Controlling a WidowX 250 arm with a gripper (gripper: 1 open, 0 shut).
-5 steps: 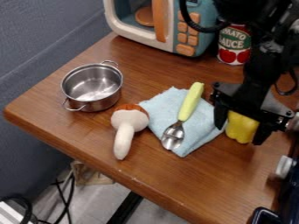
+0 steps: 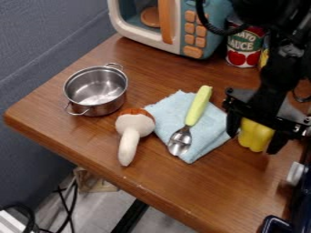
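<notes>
The black gripper (image 2: 261,114) is at the right of the table, low over a yellow object (image 2: 255,137) that shows beneath its fingers; whether it grips that object is unclear. A light blue cloth (image 2: 209,138) lies at the middle right with a yellow-handled spoon (image 2: 194,113) on it. Left of the cloth lies a toy mushroom (image 2: 130,137). A steel pot (image 2: 96,87) stands farther left.
The wooden table (image 2: 170,187) has free room along its front and left. A toy microwave (image 2: 158,23) stands at the back, a can (image 2: 243,50) beside it. A dark appliance occupies the lower right edge.
The arm and gripper have shifted slightly over the last second, with more of the can's right side and a yellow item behind it now showing. The yellow object has shifted slightly right with the gripper; the other objects on the table look unmoved.
</notes>
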